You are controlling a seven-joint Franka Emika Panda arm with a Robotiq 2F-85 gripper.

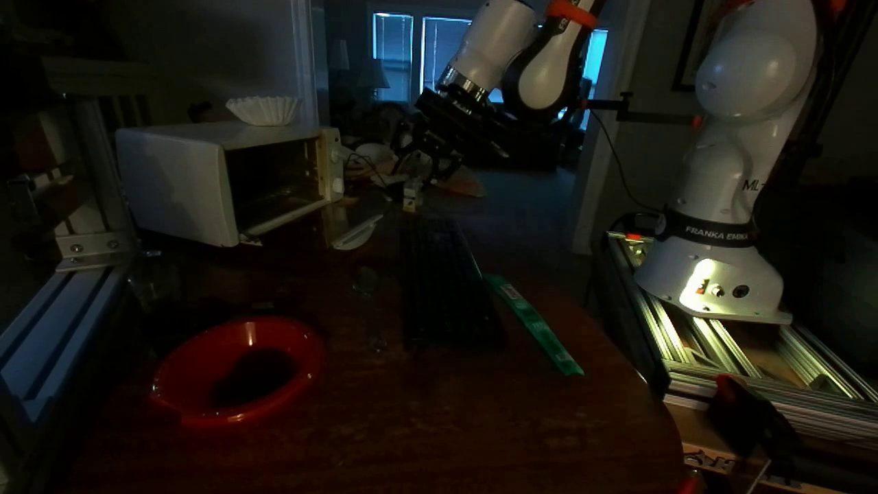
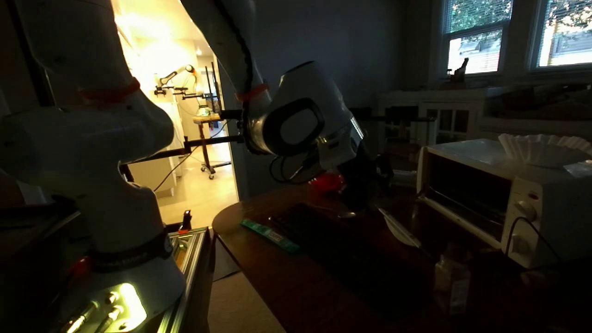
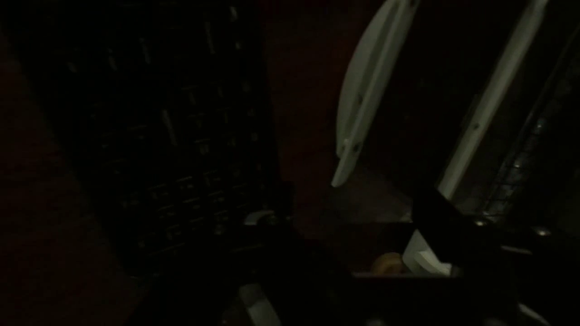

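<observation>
High over the far part of the table in exterior view 1, my dark gripper is tilted downward with its fingers apart. In the wrist view a gap separates the gripper's fingers, and I make out nothing held there. A small jar stands on the table near the far end of the keyboard; exterior view 2 shows the jar nearer that camera. The black keyboard lies mid-table, with a green packet beside it. A red bowl sits near the front left. Much of the wrist view is too dark to read.
A white toaster oven with its door open stands at the left, a paper coffee filter on top. Between oven and keyboard rests a pale lid-like piece. A spoon lies near the keyboard.
</observation>
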